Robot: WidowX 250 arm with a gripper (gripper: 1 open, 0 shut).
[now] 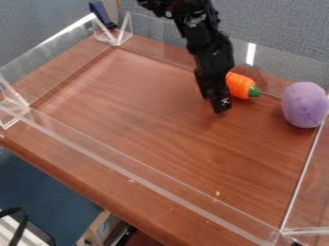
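Note:
The black gripper [218,101] points down just left of an orange toy carrot [240,85], near the back of the wooden surface. Whether its fingers are open or shut, or touch the carrot, cannot be made out. A purple round toy [305,104], like an eggplant, lies at the right, beside the carrot's green end.
Clear plastic walls [135,173] enclose the wooden surface [129,125]. The left and middle of the surface are clear. A blue-grey floor [52,187] shows beyond the surface's front left edge.

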